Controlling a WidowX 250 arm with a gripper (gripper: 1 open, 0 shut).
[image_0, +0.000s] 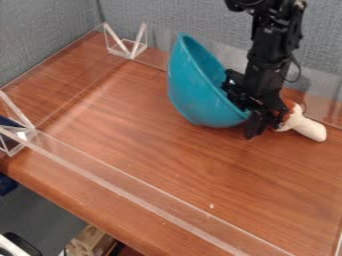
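A large teal bowl (194, 85) stands tipped on its side at the back of the wooden table, leaning toward the arm. The black gripper (251, 115) is down at the bowl's right side, against it; whether its fingers are open or closed on the bowl is hard to tell. Behind and right of the gripper lies a white cylindrical object (306, 128) with an orange-red part, partly hidden by the arm.
The wooden table (160, 180) is clear in the middle and front. Low clear barriers with white corner brackets (126, 44) run along its left and back edges. Grey padded walls stand behind.
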